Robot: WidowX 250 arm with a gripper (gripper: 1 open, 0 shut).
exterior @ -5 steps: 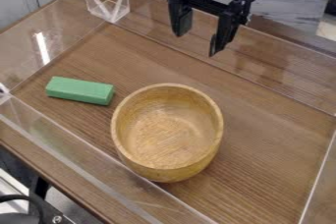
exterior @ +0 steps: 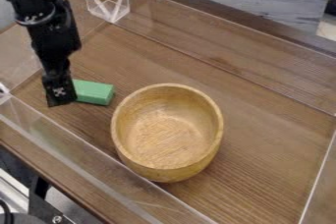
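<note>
My black gripper (exterior: 55, 92) reaches down on the left side of the wooden surface, open, just left of a green rectangular block (exterior: 92, 91). The block lies to the upper left of a round yellow bowl (exterior: 167, 169), apart from it. The bowl looks empty. The arm hides part of the surface at the upper left.
A clear plastic piece (exterior: 112, 10) sits at the back left. The wooden surface (exterior: 250, 71) is clear to the right and behind the bowl. A pale wall or board runs along the back right.
The arm has swung from the back centre to the left and come down beside the green block. The block and bowl look about where they were.
</note>
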